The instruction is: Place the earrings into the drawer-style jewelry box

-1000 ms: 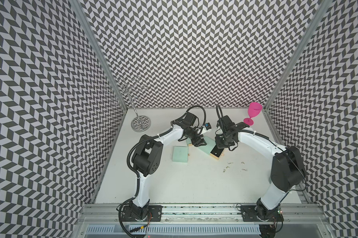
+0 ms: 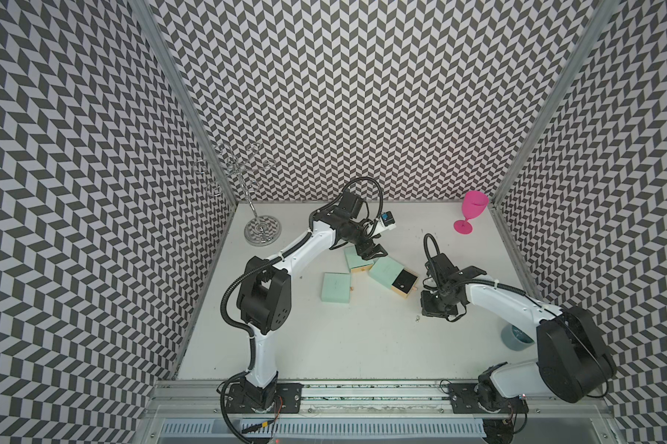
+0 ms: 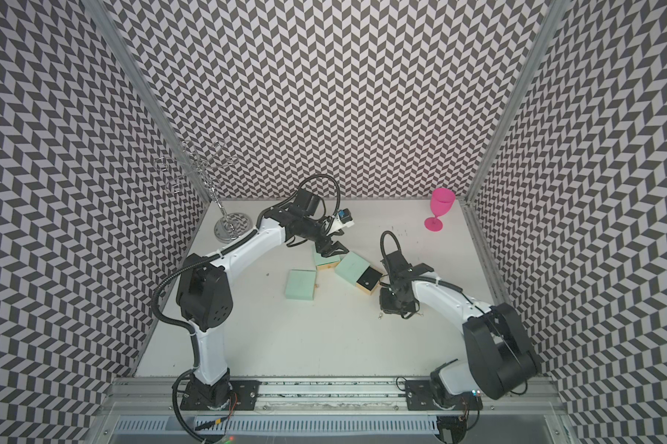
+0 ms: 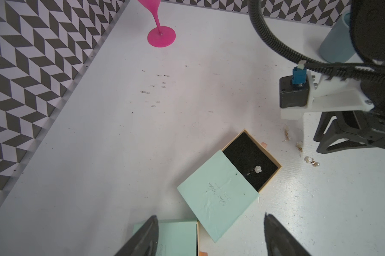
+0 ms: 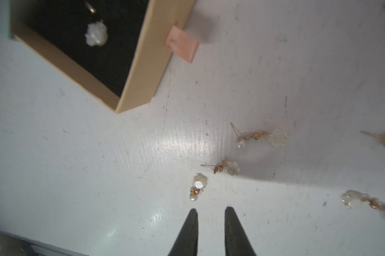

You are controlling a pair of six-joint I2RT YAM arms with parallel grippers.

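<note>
A mint drawer box [image 4: 218,194] stands partly pulled out, its black-lined tray [image 4: 248,157] holding one flower earring [image 4: 257,169]. Outside it, several pearl earrings lie on the table: a small one [image 5: 196,186], one beside it [image 5: 226,167], a longer one [image 5: 260,136], and another further right [image 5: 367,204]. My right gripper is open above the table near these, nothing between its fingers. My left gripper hovers behind and over the boxes, fingers spread, also empty.
Two more mint boxes sit nearby, one at the front left [image 2: 336,288] and one under my left gripper [image 2: 358,259]. A pink goblet [image 2: 470,211], a blue cup [image 2: 517,337] and a metal stand [image 2: 262,230] stand further out. The front table is otherwise clear.
My right arm has moved from over the open tray toward the front right, above the loose earrings. My left gripper has shifted slightly back from the box.
</note>
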